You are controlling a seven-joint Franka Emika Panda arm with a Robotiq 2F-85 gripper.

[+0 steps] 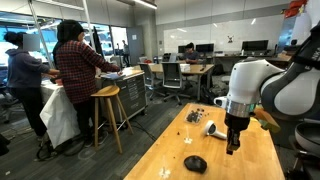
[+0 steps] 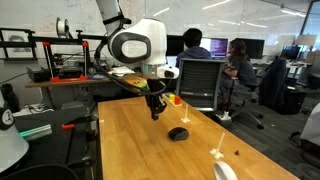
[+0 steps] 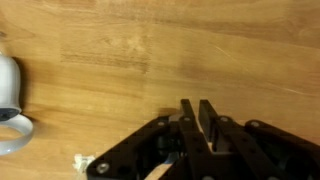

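Note:
My gripper points down over the wooden table; in the wrist view a narrow gap shows between its fingertips, with nothing in it. The first exterior view has the gripper [image 1: 232, 147] low over the table, to the right of a dark rounded object [image 1: 195, 163]. From the other side, the gripper [image 2: 155, 111] appears behind that dark object [image 2: 178, 133], apart from it. A white object with a loop-like handle [image 3: 15, 132] lies at the left edge of the wrist view, clear of the fingers.
A white item [image 1: 210, 128] lies beyond the gripper in the first exterior view. Small pale pieces, one of them a white piece [image 3: 82, 162], are scattered about. Much of the wooden tabletop [image 3: 150, 60] is bare. People stand well away.

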